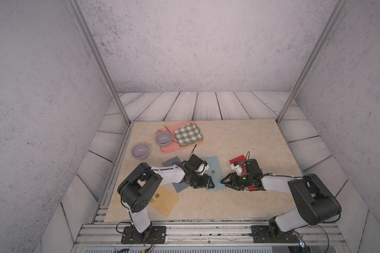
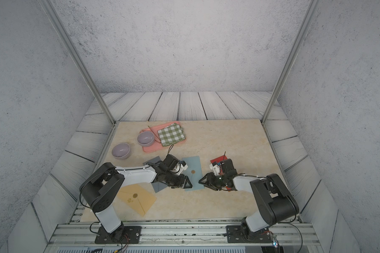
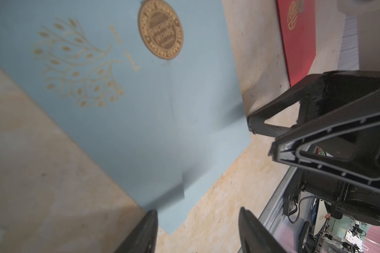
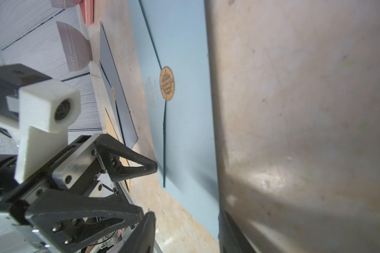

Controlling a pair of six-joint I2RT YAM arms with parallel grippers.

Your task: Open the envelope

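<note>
A light blue envelope point(image 1: 214, 169) with a round gold seal point(image 3: 160, 28) lies flat on the table between my two arms. Its flap looks closed, the seam running on both sides of the seal. At its near left corner is my left gripper, fingers apart, with that corner reaching toward the gap beside one finger point(image 3: 147, 234). My right gripper stands at the near right corner, also open. The envelope's right edge comes down beside its right-hand finger point(image 4: 230, 232); whether they touch I cannot tell.
A red envelope point(image 1: 237, 159) lies under the right arm, a grey one point(image 1: 171, 161) under the left. A yellow envelope point(image 1: 166, 200) is at front left. At the back left are two purple bowls point(image 1: 140, 150) and a pink tray point(image 1: 169, 147). The back right is clear.
</note>
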